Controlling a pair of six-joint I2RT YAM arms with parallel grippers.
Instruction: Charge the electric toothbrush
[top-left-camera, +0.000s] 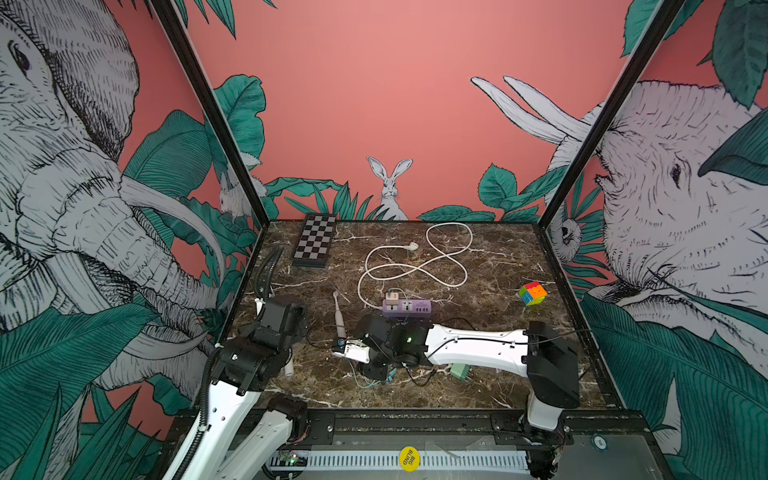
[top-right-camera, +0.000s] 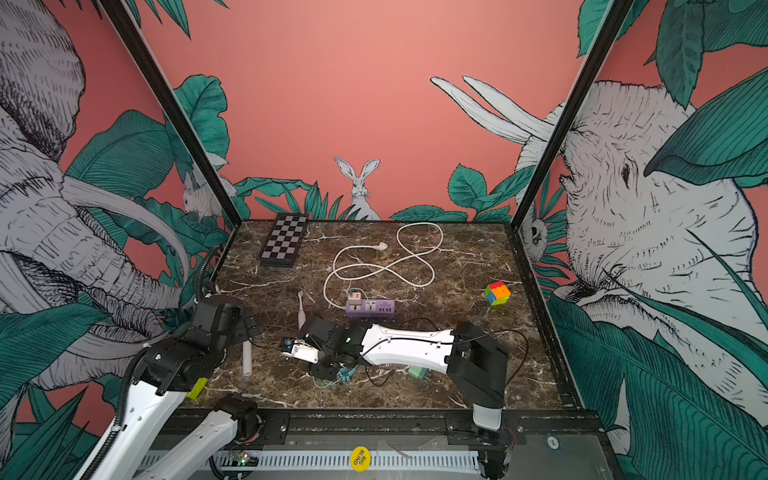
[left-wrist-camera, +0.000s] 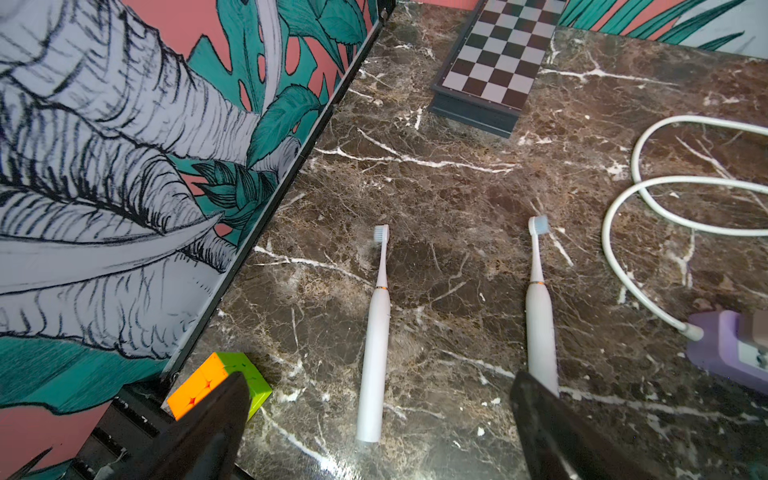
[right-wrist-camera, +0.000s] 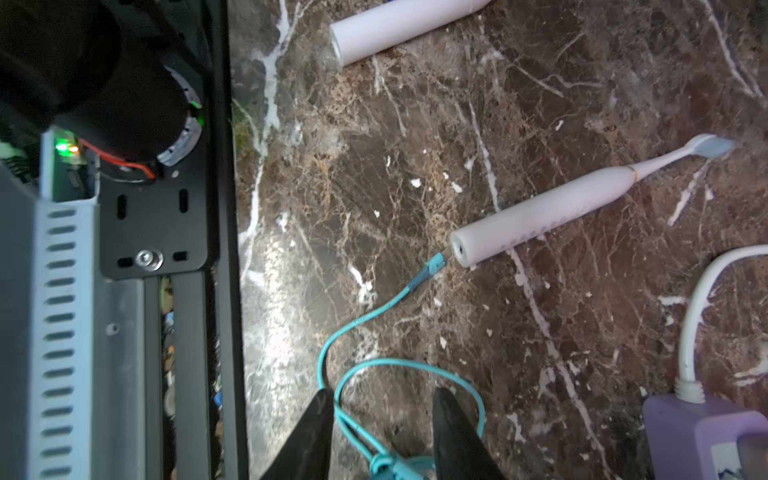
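Two white electric toothbrushes lie on the marble table: the left toothbrush (left-wrist-camera: 373, 360) and the middle toothbrush (left-wrist-camera: 541, 328). In the right wrist view, a teal charging cable's plug (right-wrist-camera: 432, 265) lies just short of the middle brush's bottom end, apart from it; the cable's knotted bundle (right-wrist-camera: 382, 462) is below. My right gripper hangs over that cable, part open, nothing visibly held. My left gripper stands open above the table's left side, with no object held between its fingers.
A purple power strip (left-wrist-camera: 720, 356) with white cord, a chessboard (left-wrist-camera: 496, 56) at back left, a puzzle cube (top-left-camera: 533, 292) at right, a yellow-green block (left-wrist-camera: 216, 384) at left and a green adapter (top-left-camera: 460, 370) at front. Back middle holds the cord.
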